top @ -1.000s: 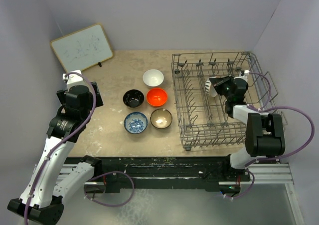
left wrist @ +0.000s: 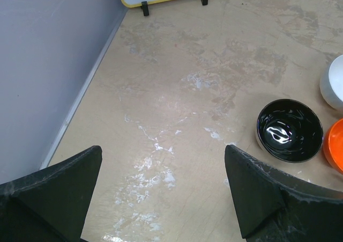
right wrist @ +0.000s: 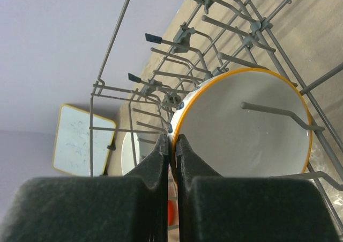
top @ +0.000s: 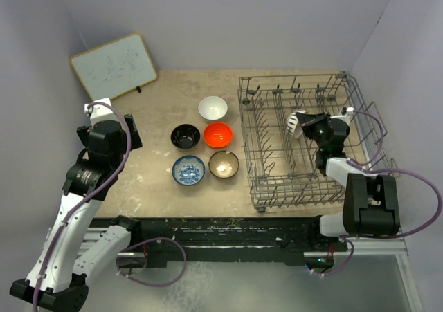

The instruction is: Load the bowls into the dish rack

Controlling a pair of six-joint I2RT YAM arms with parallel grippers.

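A white bowl (right wrist: pixel 246 118) with an orange rim and a patterned outside stands tilted on its side among the tines of the dish rack (top: pixel 259 200). My right gripper is shut on its near rim, one finger on each side. In the top view this bowl (top: pixel 293 124) is partly behind the gripper. Left of the rack, on the counter, sit a white bowl (top: pixel 212 108), a black bowl (top: pixel 185 137), an orange-red bowl (top: pixel 218 135), a blue patterned bowl (top: pixel 188 170) and a brown-rimmed bowl (top: pixel 223 164). My left gripper hangs open and empty over bare counter.
A whiteboard (top: pixel 114 66) leans at the back left. Wire tines (right wrist: pixel 278 112) rise close around the held bowl. Counter between the left wall and the black bowl (left wrist: pixel 289 130) is free. Purple cables (top: pixel 415 177) loop beside the right arm.
Over the last second my right gripper and the bowl at its fingertips have shifted slightly right. The left arm has barely moved, and the counter bowls are where they were.
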